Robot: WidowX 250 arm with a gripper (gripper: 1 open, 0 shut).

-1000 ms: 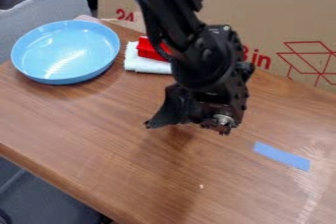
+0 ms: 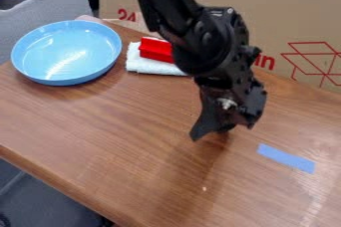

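Observation:
My black gripper (image 2: 224, 116) hangs low over the middle-right of the wooden table, angled downward. Its fingertips are dark and overlap one another from this view, so I cannot tell how far apart they are or whether anything is between them. Behind the arm, to the left, a red object (image 2: 154, 49) rests on a folded white cloth (image 2: 147, 64). A light blue round tray or plate (image 2: 67, 50) lies at the back left of the table.
A cardboard box (image 2: 300, 22) stands along the back. A strip of blue tape (image 2: 285, 158) lies at the right. The front and left of the table (image 2: 120, 151) are mostly clear. A grey object (image 2: 34, 12) sits at the far left.
My gripper has turned and shifted to the right, its fingers now pointing more steeply down. More of the red object and white cloth shows.

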